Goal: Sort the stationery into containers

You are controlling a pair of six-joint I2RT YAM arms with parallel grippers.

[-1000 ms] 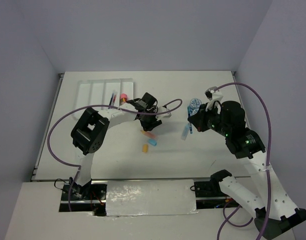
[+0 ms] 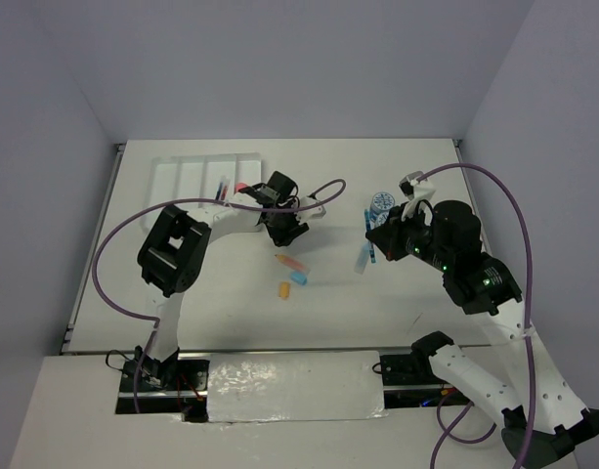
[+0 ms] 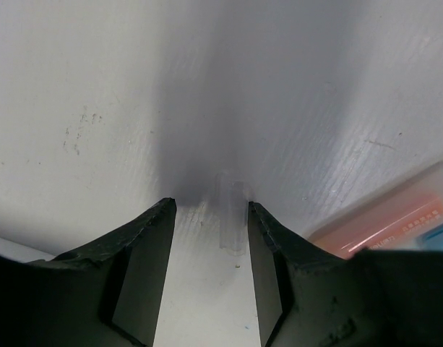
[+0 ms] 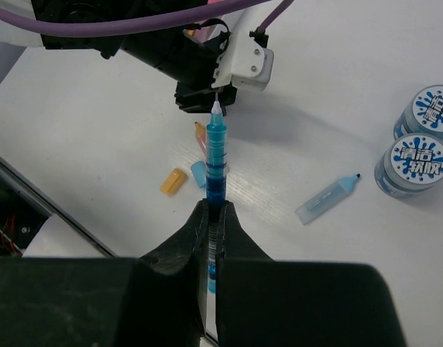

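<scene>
In the top view my left gripper (image 2: 284, 234) is low over the table, just beside the white divided tray (image 2: 182, 161). Its fingers stand apart in the left wrist view, and a small clear strip (image 3: 234, 220) shows between them, seemingly on the table. To the right lie an orange pencil-shaped item (image 3: 394, 220) and part of a blue piece. My right gripper is shut on a blue pen (image 4: 216, 155), which points upward in the right wrist view. A pale blue marker (image 4: 328, 198), a yellow-orange piece (image 4: 173, 181) and a blue piece (image 4: 199, 173) lie loose.
Two lidded jars (image 4: 420, 160) with blue splash labels stand on the right side of the table. Some pens (image 2: 222, 188) and a red-topped item (image 2: 240, 187) are in the tray. The front part of the table is bare.
My left gripper has shifted slightly left toward the tray, its arm now covering more of the red-topped item. My right arm stays almost still with the blue pen.
</scene>
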